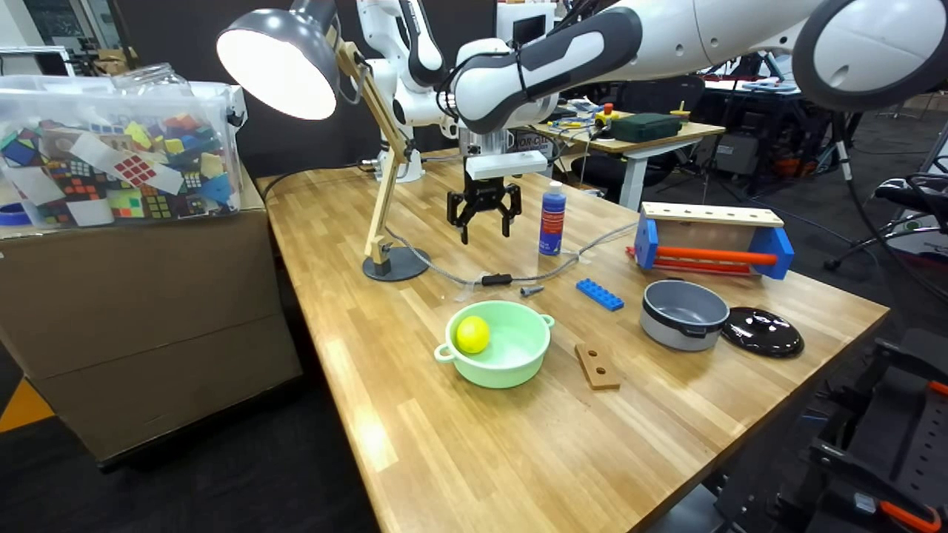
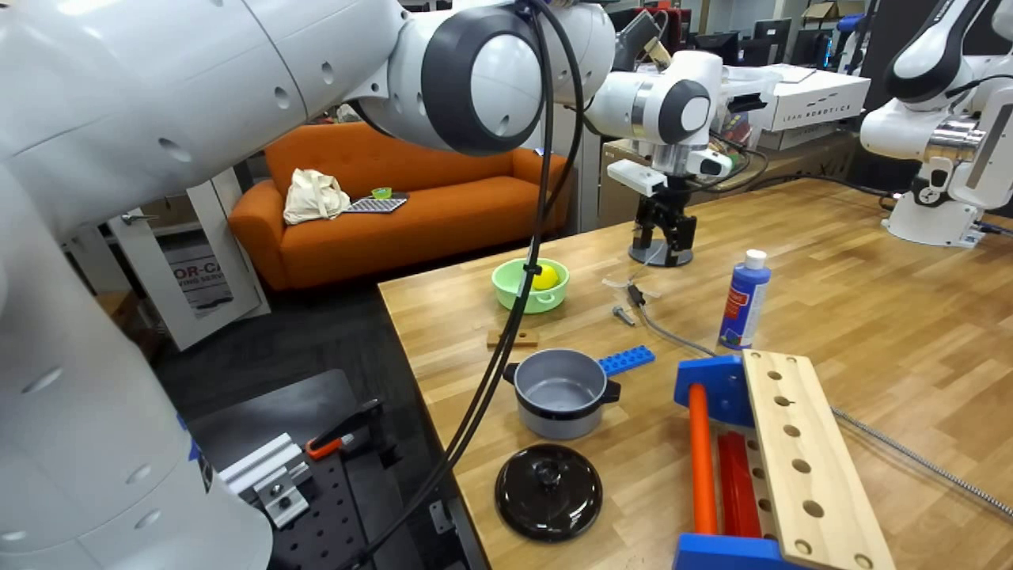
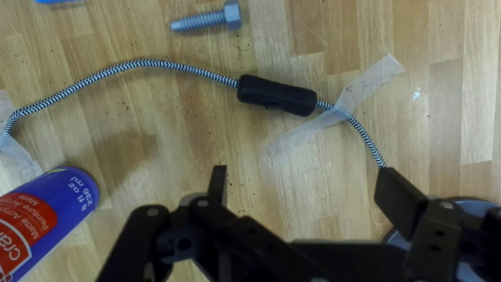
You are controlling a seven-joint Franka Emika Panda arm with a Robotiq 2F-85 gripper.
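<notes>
My gripper (image 1: 485,236) hangs above the table, fingers apart and empty, between the desk lamp and the blue paint bottle (image 1: 552,220). In the wrist view, bare wood shows between the fingertips. Beyond them lie the lamp cable's black switch (image 3: 277,96) and a grey bolt (image 3: 206,19). A green bowl (image 1: 524,355) with a yellow ball (image 1: 472,334) in it stands nearer the front. To its right are a wooden piece with holes (image 1: 597,367) and a blue toy brick (image 1: 600,294).
A grey pot (image 2: 560,399) stands beside its black lid (image 2: 548,492). The toy workbench (image 2: 817,456) is close by. A lamp (image 1: 395,263) rises left of my gripper, and its cable, taped down, crosses the table. The front of the tabletop is clear.
</notes>
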